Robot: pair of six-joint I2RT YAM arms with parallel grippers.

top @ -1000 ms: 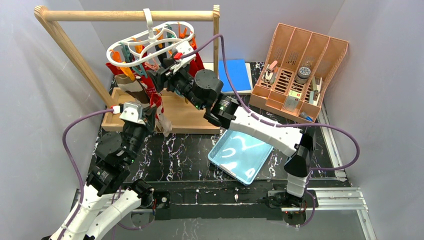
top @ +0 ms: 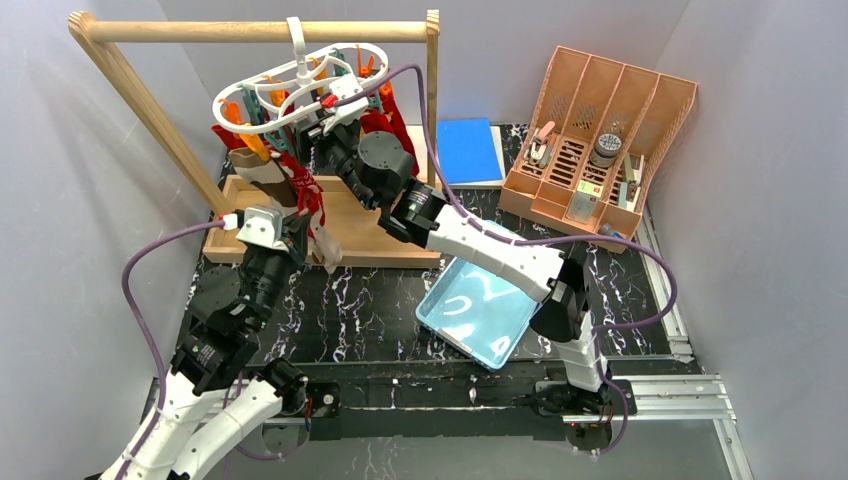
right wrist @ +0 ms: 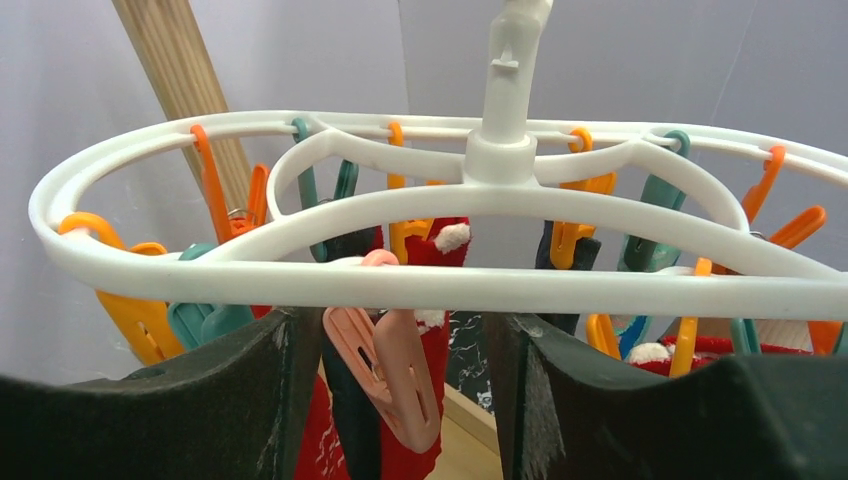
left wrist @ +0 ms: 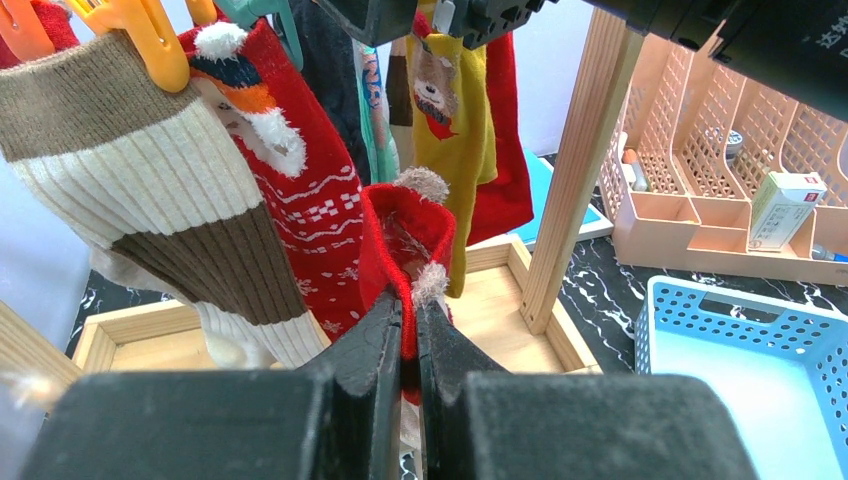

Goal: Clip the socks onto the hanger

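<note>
In the left wrist view my left gripper is shut on a red sock (left wrist: 385,225) with white fuzzy trim, pinching its edge while the opening gapes above. The white oval hanger (top: 300,90) hangs from the wooden rack, with clips and socks around its ring. My right gripper is at the hanger's front rail, partly open. Its fingers stand on either side of a pink clip (right wrist: 412,385), with a gap to both sides of it. A brown and cream striped sock (left wrist: 150,150) and a yellow sock (left wrist: 455,130) hang from other clips.
The rack's wooden upright (left wrist: 575,190) stands beside the hanging socks. A blue basket (top: 480,310) lies right of the rack's base, and a peach organiser (top: 555,215) sits farther back. Dark countertop between them is clear.
My right gripper has shifted slightly left along the hanger's front, its arm swinging left with it. The left arm and its sock look unmoved.
</note>
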